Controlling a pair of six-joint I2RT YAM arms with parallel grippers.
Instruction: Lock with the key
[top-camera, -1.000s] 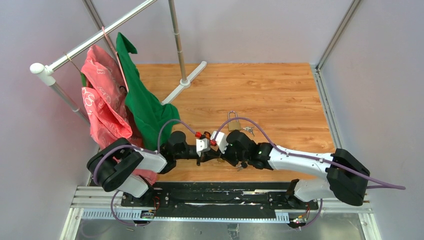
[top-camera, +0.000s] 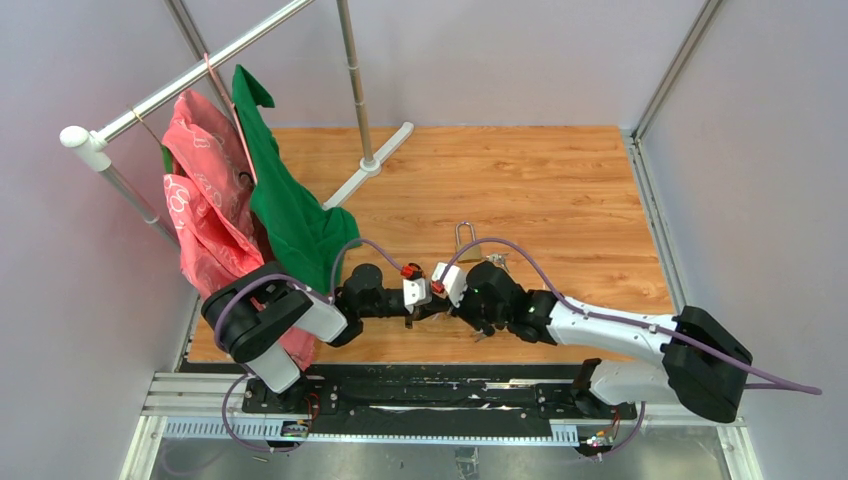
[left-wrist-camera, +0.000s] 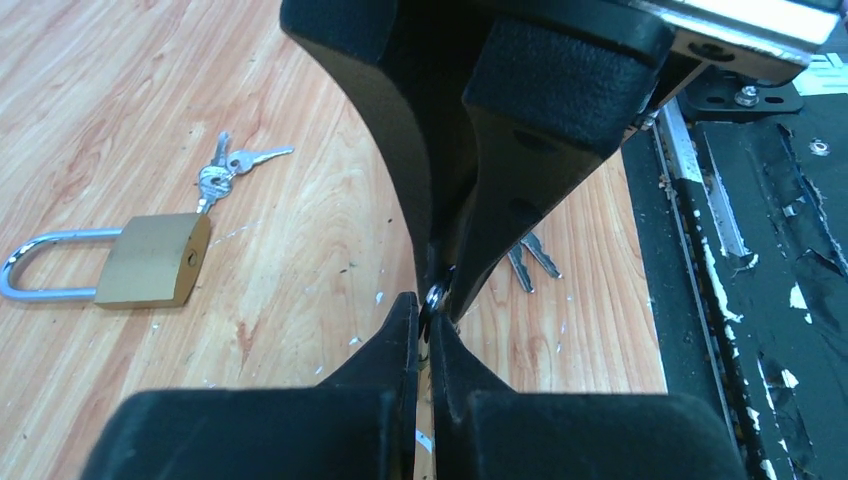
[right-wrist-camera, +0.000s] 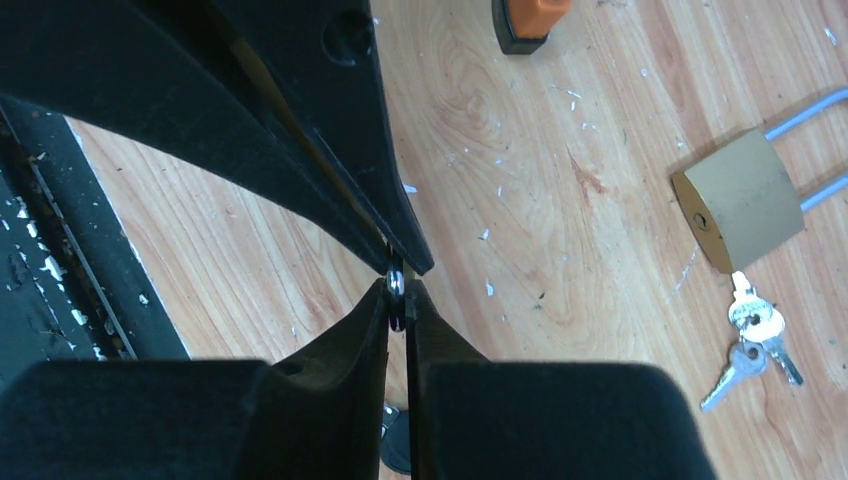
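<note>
My left gripper is shut and meets my right gripper tip to tip above the table's front part. A thin shiny metal piece (right-wrist-camera: 396, 300) shows where the fingertips meet. Its shape is mostly hidden, so I cannot tell whether it is a key. The right fingers look close together around it; how firmly they stand on it does not show. A brass padlock (left-wrist-camera: 150, 262) lies flat on the table, its shackle pointing away from the keyhole end. Small silver keys (right-wrist-camera: 755, 330) on a ring lie beside that end.
More key blades (left-wrist-camera: 535, 258) lie on the table behind the right gripper. A clothes rack holds a red cloth (top-camera: 207, 185) and a green cloth (top-camera: 290, 205) at the left. The wooden table (top-camera: 520, 170) is clear at the back and right.
Both grippers have shifted slightly to the right together, still tip to tip. The left elbow has moved right too. The padlock and the keys beside it have not moved.
</note>
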